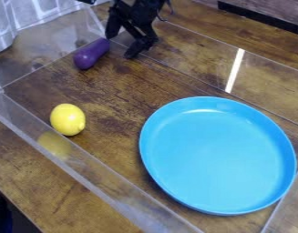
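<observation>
At the top centre of the camera view, the black gripper [127,36] is open, beside and to the right of a purple oblong object [93,53], likely a toy eggplant, lying on the wooden surface. Nothing shows between its fingers. A yellow lemon-like object [68,119] lies at the lower left. A large blue plate [217,154] sits at the right front, empty.
Clear plastic walls border the left and front of the wooden surface [138,91]. A white strip [234,71] lies at the upper right. The middle and upper right of the surface are otherwise free.
</observation>
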